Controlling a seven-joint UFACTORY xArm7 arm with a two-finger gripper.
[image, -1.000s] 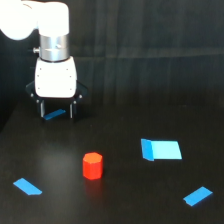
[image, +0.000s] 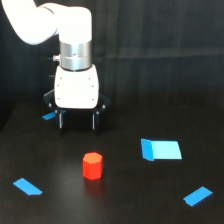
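A red hexagonal block (image: 92, 165) stands on the dark table, left of the middle of the camera view. Behind it and slightly to its left, my gripper (image: 78, 121) hangs open from the white arm. Its dark fingers (image: 96, 120) are spread apart, with only the dark background showing between them. A visible gap separates the fingers from the block.
A light blue square (image: 166, 150) lies at the right, with a darker blue strip (image: 147, 149) along its left edge. Other blue strips mark the front left (image: 27, 187) and front right (image: 197, 196). Much of the table is bare.
The arm and gripper have moved right and lower in the view, closer to the red block. The gripper was open before too. The block and blue pieces have not moved.
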